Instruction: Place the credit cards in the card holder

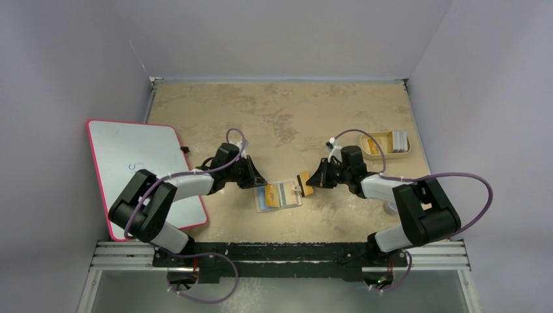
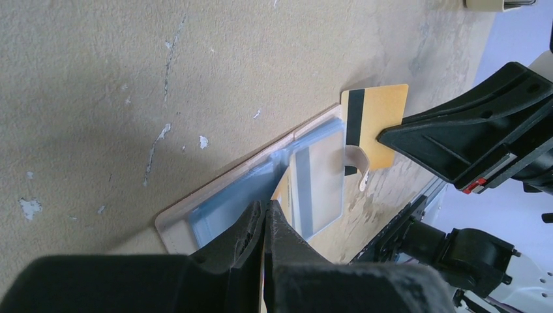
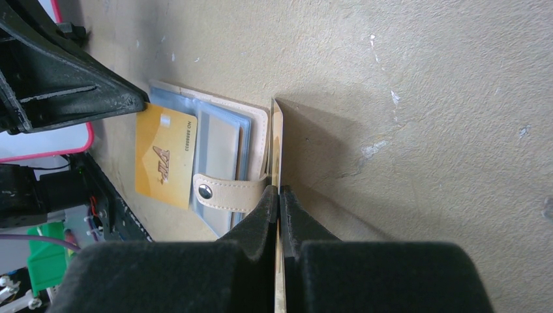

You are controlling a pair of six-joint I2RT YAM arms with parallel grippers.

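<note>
The card holder (image 1: 287,204) lies open on the table between both grippers, with clear bluish sleeves (image 2: 236,197) and a beige snap strap (image 3: 228,193). Over its sleeves a gold card (image 3: 166,153) stands up on edge, and my left gripper (image 1: 264,182) is shut on that card's upper part. In the left wrist view only the card's thin edge shows at the fingertips. At the holder's right end, my right gripper (image 1: 309,182) is shut on another gold card (image 2: 378,120) with a black stripe, held upright close by the strap. Whether either card's lower edge is inside a sleeve cannot be told.
A tan tray (image 1: 395,155) at the right holds a gold card and several whitish cards. A red-rimmed whiteboard (image 1: 134,156) lies at the left beneath the left arm. The middle of the table's far half is clear.
</note>
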